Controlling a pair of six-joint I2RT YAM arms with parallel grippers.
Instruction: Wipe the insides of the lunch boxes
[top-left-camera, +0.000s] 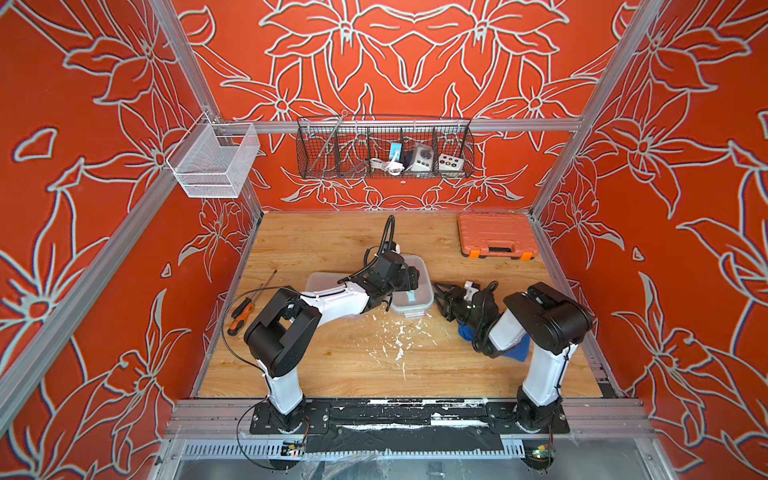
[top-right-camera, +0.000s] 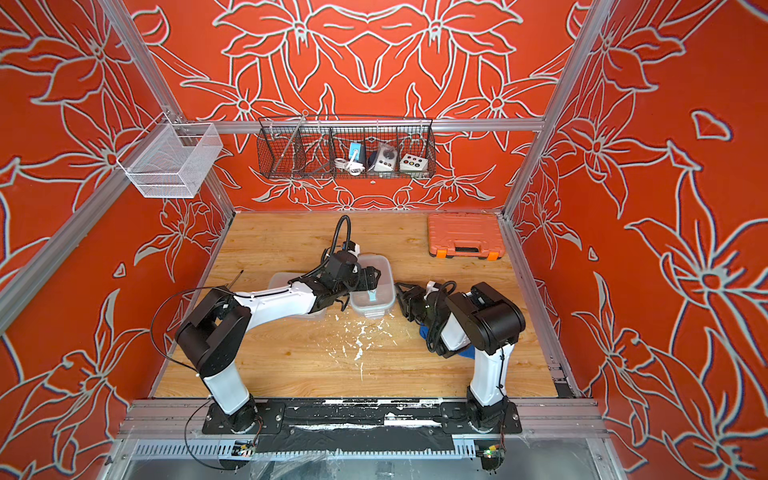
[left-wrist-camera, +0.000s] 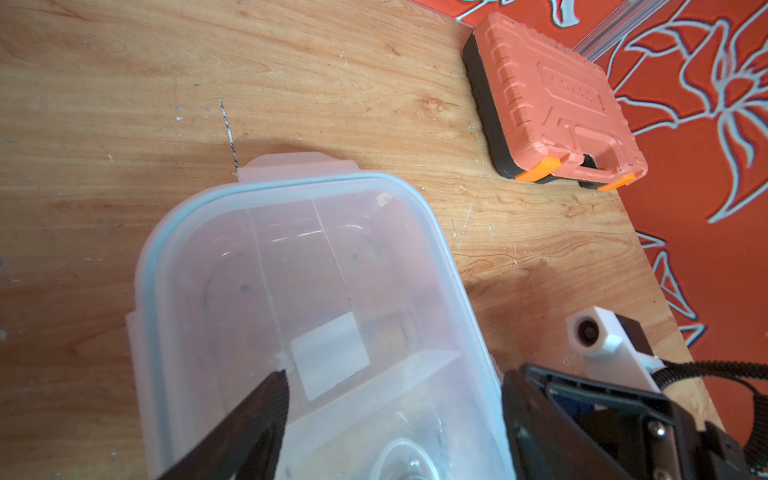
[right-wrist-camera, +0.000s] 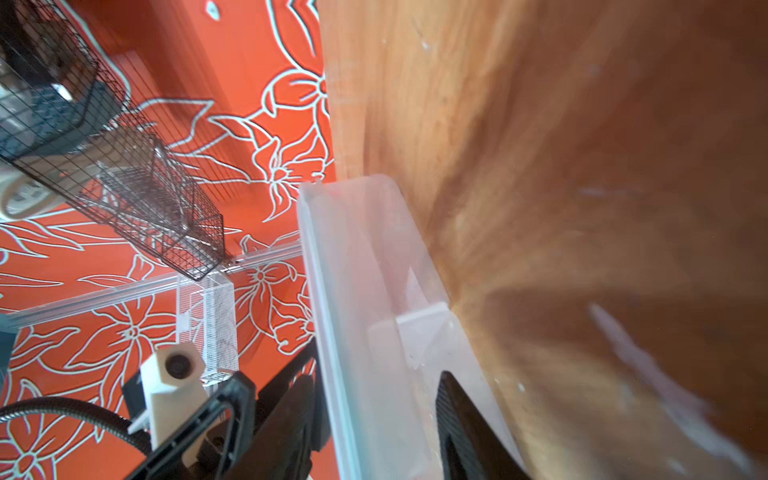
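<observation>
A clear plastic lunch box stands upright near the middle of the table, its inside facing up in the left wrist view. A second pale translucent box lies to its left, partly covered by the left arm. My left gripper is open over the near part of the first box, nothing held. At that box's right side, my right gripper is open, the box wall showing between its fingers in that view; contact cannot be told. A blue cloth lies partly hidden beneath the right arm.
White flecks are scattered on the table in front of the box. An orange case sits at the back right, and an orange-handled screwdriver lies at the left. Bare table stretches along the back left.
</observation>
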